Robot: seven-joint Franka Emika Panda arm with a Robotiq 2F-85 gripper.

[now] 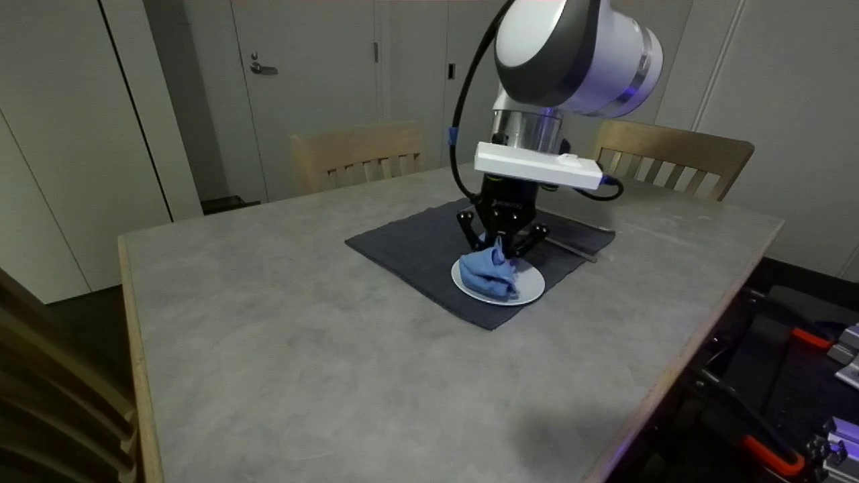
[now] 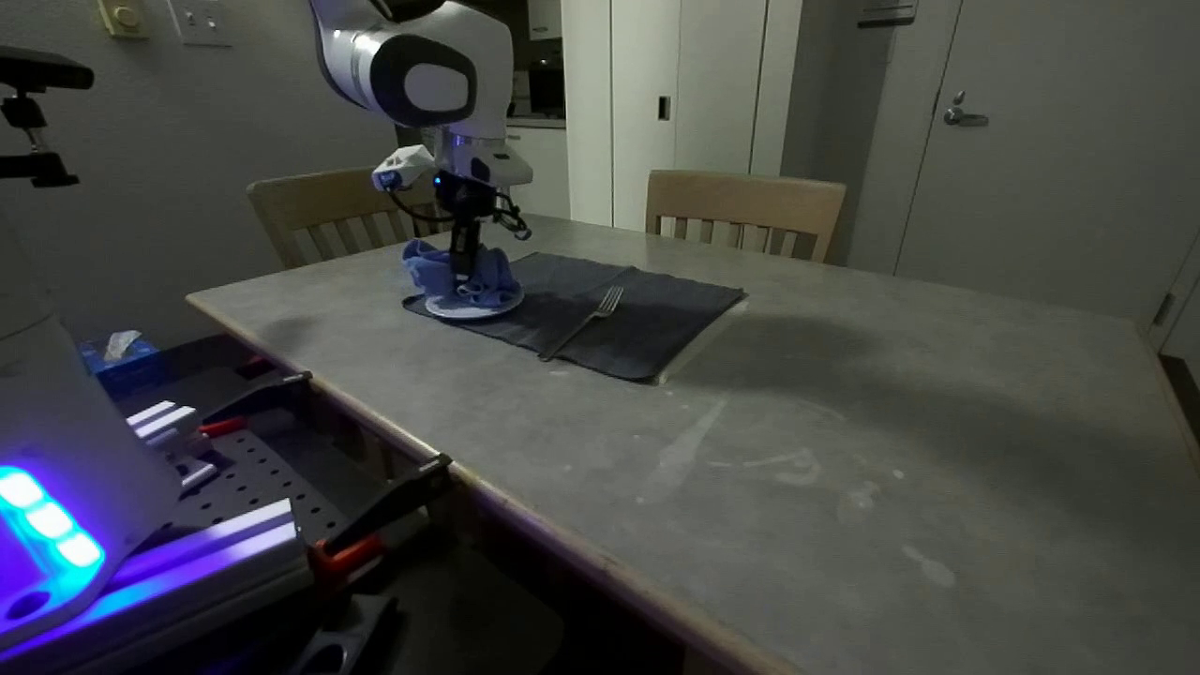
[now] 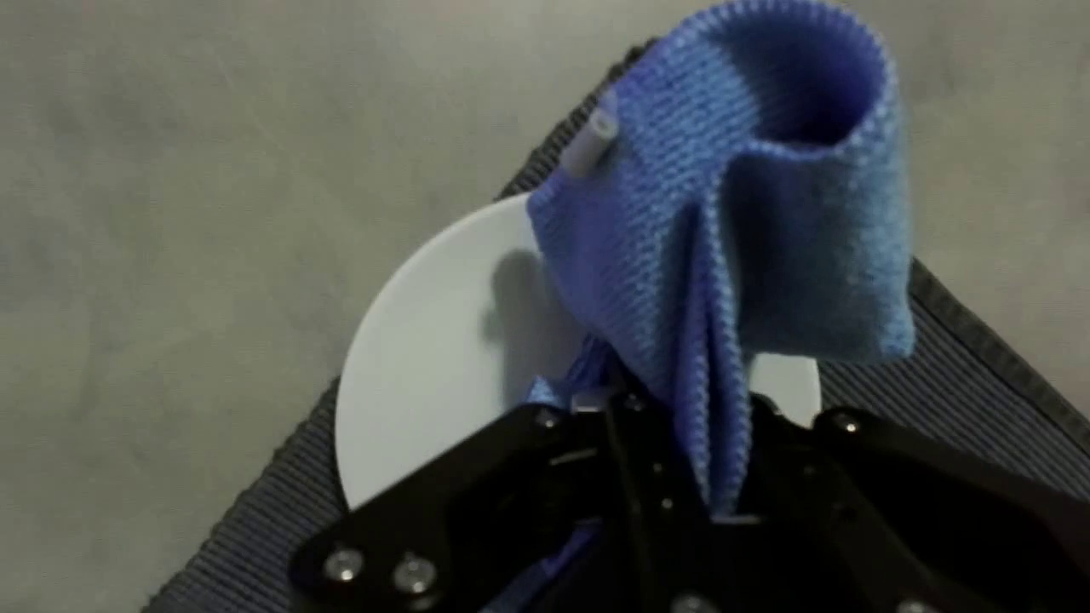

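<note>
Bunched in my gripper is a blue cloth (image 3: 674,225), its knitted folds pinched between the shut fingers. Beneath it lies a white plate (image 3: 429,378) on a dark grey placemat (image 3: 276,511). In exterior view 1 the cloth (image 1: 487,272) covers the plate's left and middle, leaving the plate's right rim (image 1: 531,283) bare. From the other side, in exterior view 2, the cloth (image 2: 489,277) spreads around my gripper (image 2: 463,274) low over the plate (image 2: 478,311). How much of the cloth touches the plate is hard to tell.
A fork (image 2: 585,322) rests on the placemat (image 2: 664,315), beside the plate. Much of the grey table (image 1: 306,354) is clear. Wooden chairs (image 2: 742,202) stand along its far side.
</note>
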